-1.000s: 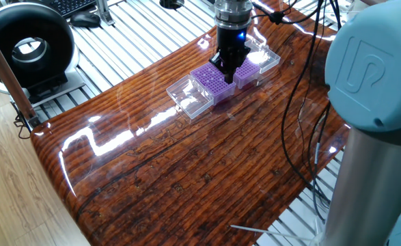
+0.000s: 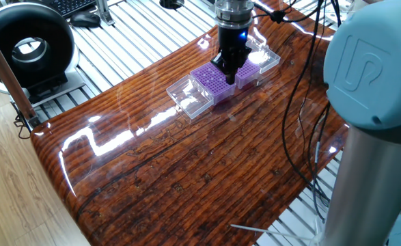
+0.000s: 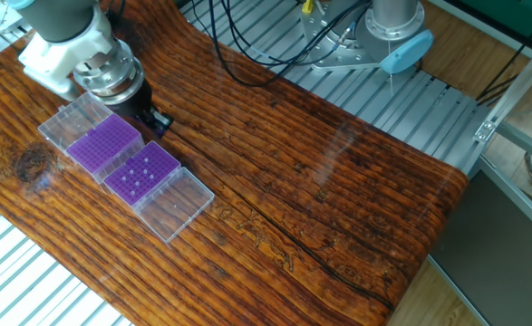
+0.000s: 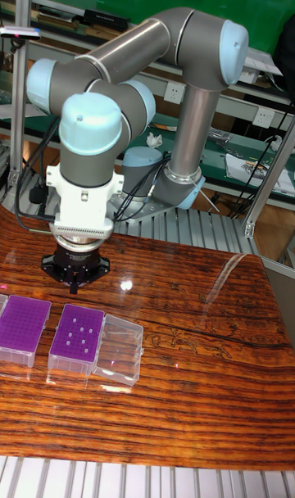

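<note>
Two clear boxes with purple racks stand side by side on the table. Several small pale tubes stick up from one rack point(image 3: 145, 174); the other rack point(image 3: 107, 142) shows no such tubes. In exterior view 3 the tube rack point(image 4: 77, 333) is on the right and the plain rack point(image 4: 24, 325) on the left. My black gripper point(image 4: 74, 288) points down on the robot's side of the boxes, its fingers together. In exterior view 1 the gripper point(image 2: 230, 80) partly covers the racks. Whether anything thin is between the fingertips is too small to see.
Open clear lids lie at the outer ends, one lid point(image 3: 177, 204) by the tube rack and another lid point(image 3: 73, 120) by the plain one. The glossy wooden table point(image 3: 293, 208) is otherwise bare over a wide area. Loose cables point(image 2: 292, 123) hang by the arm.
My gripper has shifted very slightly to the right in exterior view 1, covering more of the gap between the boxes. The boxes and lids have not moved.
</note>
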